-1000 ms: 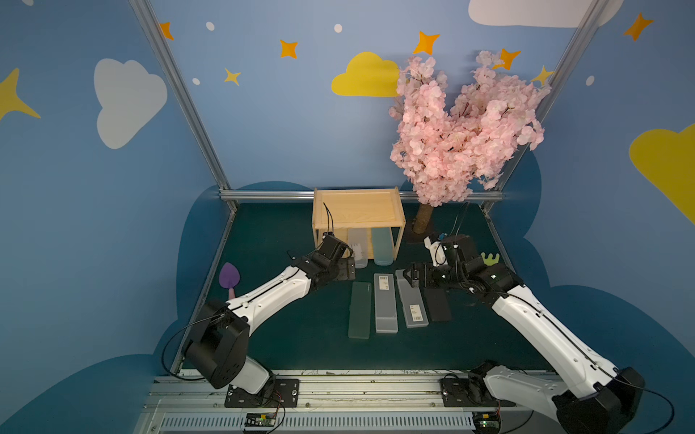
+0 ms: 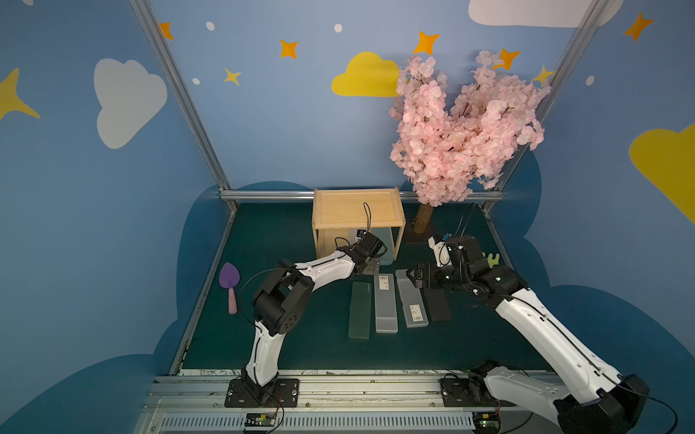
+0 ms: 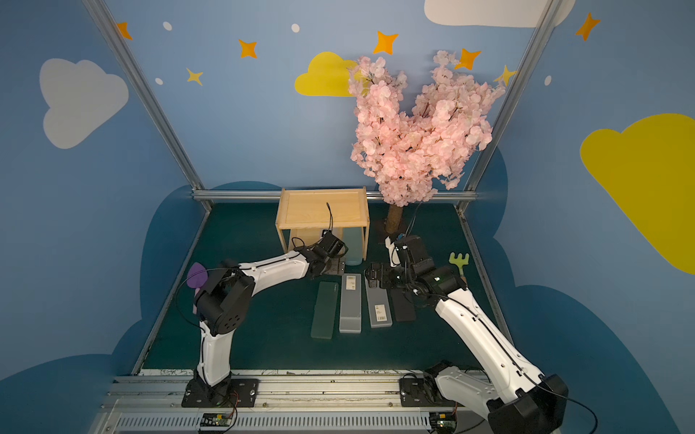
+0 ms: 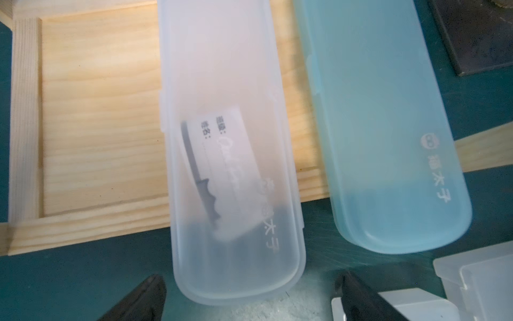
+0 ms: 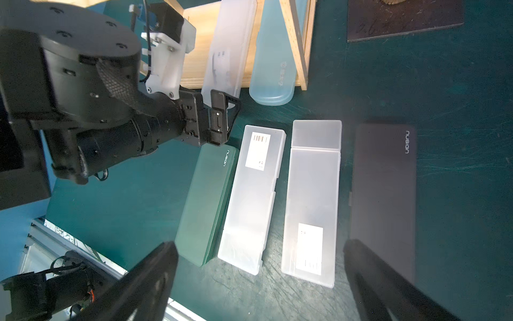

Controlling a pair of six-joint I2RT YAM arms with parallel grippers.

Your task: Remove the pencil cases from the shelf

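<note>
On the lower board of the wooden shelf (image 2: 358, 206) lie a frosted white pencil case (image 4: 229, 176) and a light blue one (image 4: 384, 133), their near ends jutting past its front edge. My left gripper is open at the white case's near end, a finger to each side and nothing gripped. Out on the mat are a green case (image 5: 208, 203), two frosted cases, left (image 5: 251, 198) and right (image 5: 312, 198), and a black case (image 5: 383, 198). Above the black and right frosted cases, my right gripper stands open and empty.
A blossom tree rises from a dark base (image 5: 406, 18) right of the shelf. A purple trowel (image 2: 229, 276) lies far left, and a yellow-green fork (image 3: 459, 260) far right. The mat's front strip is clear.
My left arm has swung right and forward, bringing its gripper from left of the white case to its near end. The right arm has barely moved; the cases look unmoved.
</note>
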